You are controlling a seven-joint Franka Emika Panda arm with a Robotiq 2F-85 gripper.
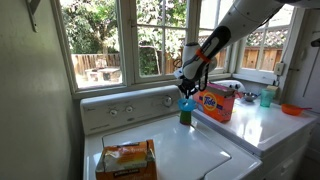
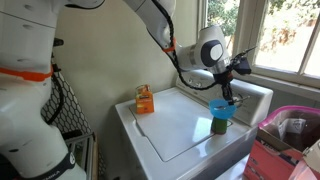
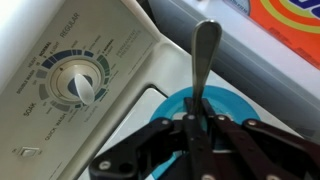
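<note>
A silver metal utensil, spoon-like (image 3: 206, 50), stands between the fingers of my gripper, which is shut on it. Beneath it in the wrist view lies a round blue bowl (image 3: 235, 105), partly covered by the fingers. In exterior view 1 the blue bowl (image 1: 187, 104) rests on top of a green cup (image 1: 185, 118) on the white washer. Exterior view 2 has the gripper (image 2: 227, 94) just above the blue bowl (image 2: 222, 110), with the green cup (image 2: 219, 126) below. Whether the utensil touches the bowl cannot be told.
An orange detergent box (image 1: 215, 102) stands close on the right. The washer's control panel (image 1: 128, 110) rises behind. An orange box (image 1: 127, 160) lies at the front left of the washer lid, whose middle is clear. A pink bin (image 2: 292, 127) stands at the right.
</note>
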